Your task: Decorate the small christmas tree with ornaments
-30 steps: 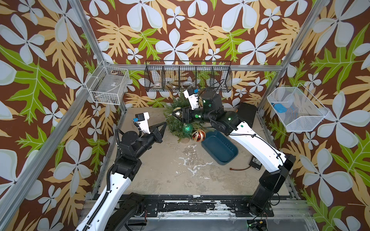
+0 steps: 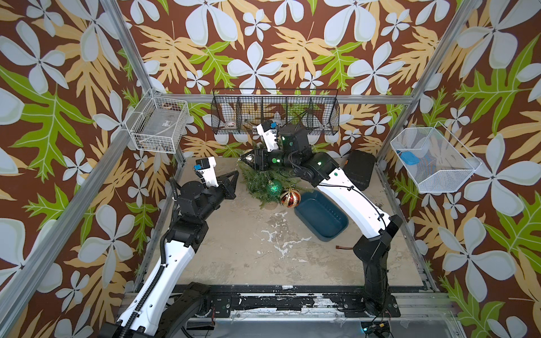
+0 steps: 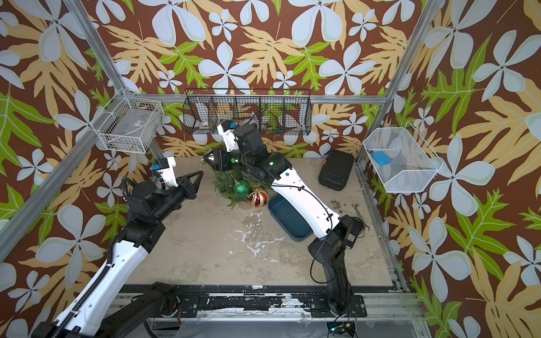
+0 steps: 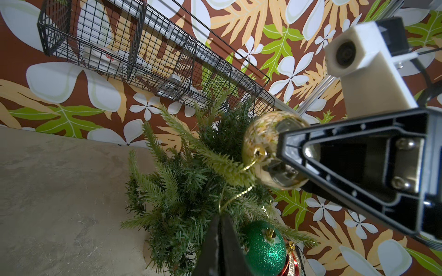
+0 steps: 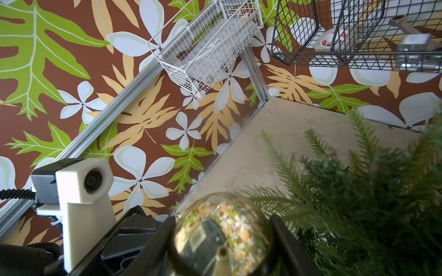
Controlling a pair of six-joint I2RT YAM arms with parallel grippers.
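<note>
The small green tree point(image 4: 184, 197) lies along the back of the table, a green glitter ball point(image 4: 264, 248) and a red-gold ball point(image 2: 290, 197) at its near side. My right gripper is shut on a shiny gold ball point(image 4: 271, 149), held above the branches. From the ball's cap, a thin gold loop point(image 4: 240, 194) runs past a branch tip; its strands meet at the tips of my left gripper, which appears shut on the loop's end. Whether the branch passes inside the loop I cannot tell.
A dark teal bin point(image 2: 321, 216) stands right of the tree, under the right arm. A black case point(image 2: 359, 169) sits at the back right. Behind the tree hangs a black wire basket point(image 2: 275, 112). The table's front and middle are clear.
My right gripper has moved left and toward the back with the gold ball. The left gripper has drawn a little to the left. The other two balls look unmoved.
</note>
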